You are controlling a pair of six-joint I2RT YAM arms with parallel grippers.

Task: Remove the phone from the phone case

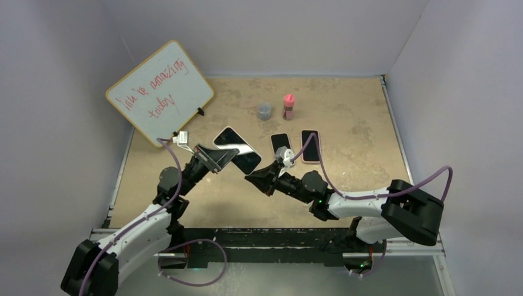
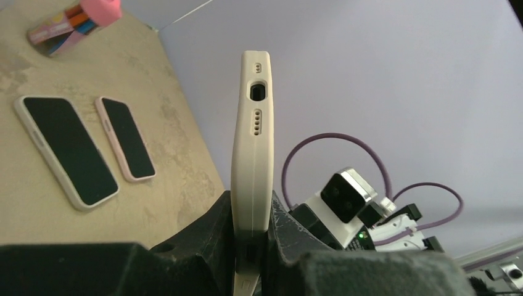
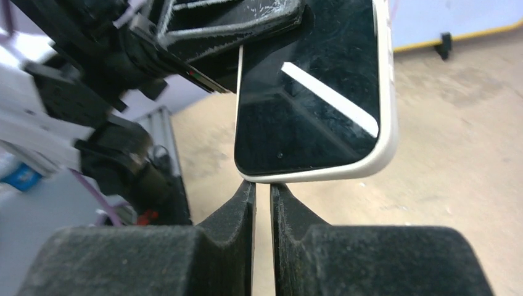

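Observation:
A black-screened phone in a white case (image 1: 247,159) is held aloft by my left gripper (image 1: 227,156); in the left wrist view its cream case edge (image 2: 253,154), with port cutouts, rises upright between the fingers. My right gripper (image 1: 249,178) is at the case's lower corner. In the right wrist view the phone's lower end (image 3: 308,129) sits just above the right fingertips (image 3: 263,188), which are close together with a narrow gap, nothing clearly held between them.
Two phones (image 1: 280,143) (image 1: 310,145) lie on the tan table behind the right gripper. A grey cup (image 1: 264,111) and a pink pen holder (image 1: 288,106) stand farther back. A whiteboard (image 1: 160,92) leans at the back left.

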